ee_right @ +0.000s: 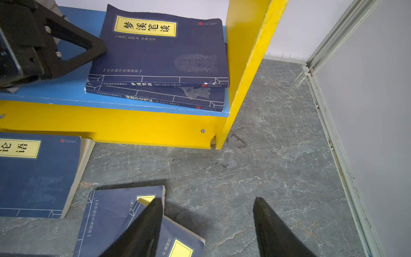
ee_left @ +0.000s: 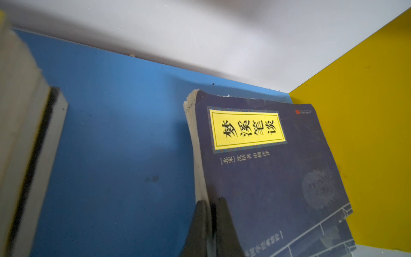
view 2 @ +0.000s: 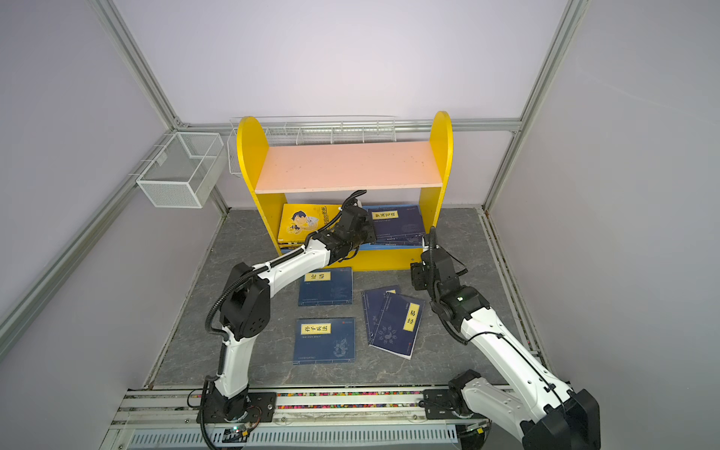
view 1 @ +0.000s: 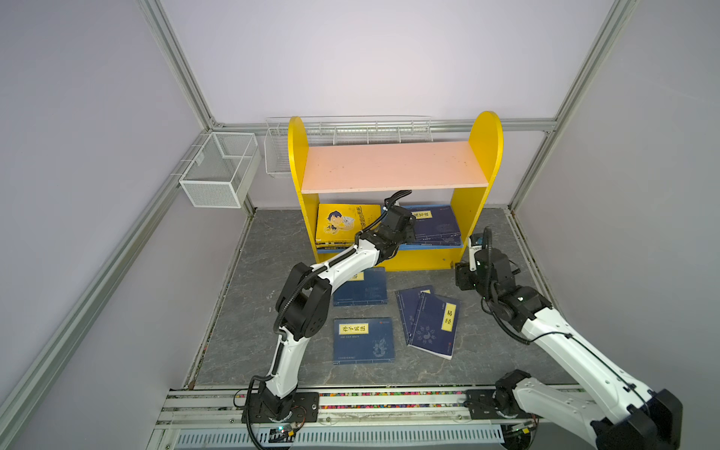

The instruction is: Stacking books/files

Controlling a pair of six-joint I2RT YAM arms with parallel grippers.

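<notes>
On the blue lower shelf (ee_left: pixel 119 150), a dark blue book with a yellow label (ee_left: pixel 265 180) lies at the right on top of another dark blue book (ee_right: pixel 158 96). The two are slightly askew. My left gripper is shut at the upper book's left edge, with nothing showing between its fingers; whether it touches the book is hard to tell. Yellow books (view 1: pixel 346 222) are piled at the shelf's left end. My right gripper stands open and empty above the floor, right of two overlapping blue books (view 1: pixel 435 326). Two more blue books (view 1: pixel 363 341) lie left of those.
A yellow side panel (ee_right: pixel 246 64) bounds the shelf at the right, and the pink board (view 1: pixel 393 166) covers it from above. White wire baskets (view 1: pixel 221 168) hang at the left and behind. Floor at the right is bare.
</notes>
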